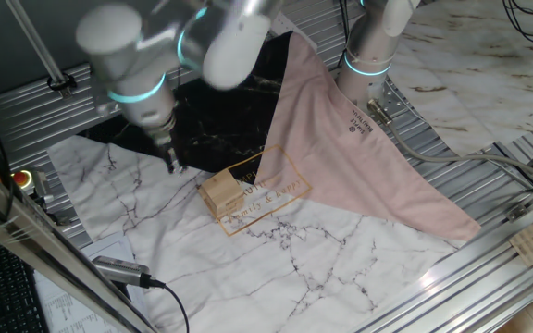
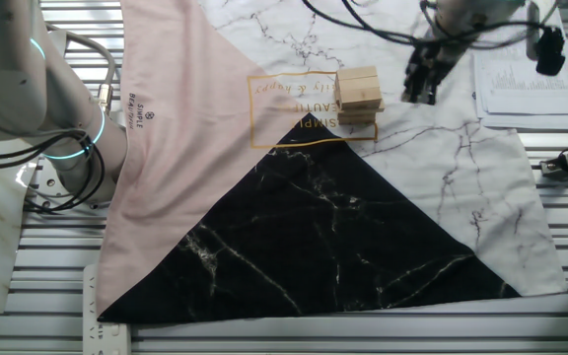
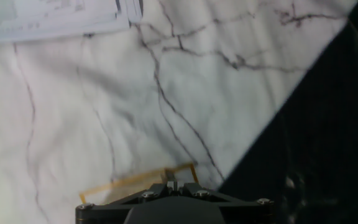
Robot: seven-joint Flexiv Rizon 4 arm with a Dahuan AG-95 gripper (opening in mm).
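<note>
Small pale wooden blocks (image 1: 222,193) sit together on the marble-patterned cloth, over one end of its gold-printed frame. In exterior view 2 one larger block (image 2: 359,87) rests on thinner pieces. My gripper (image 1: 176,169) hangs above the white part of the cloth, to the left of the blocks in exterior view 1 and apart from them. In exterior view 2 the gripper (image 2: 420,91) is to their right. The wrist view has the gripper at the bottom edge, its fingertips brought together, with nothing visible between them.
The cloth has black (image 2: 304,237) and pink (image 1: 317,148) parts and some wrinkles. Papers (image 3: 55,18) lie beyond its edge. A grey device with a cable (image 1: 123,271) and a metal post (image 1: 54,250) stand at the left. Open cloth surrounds the blocks.
</note>
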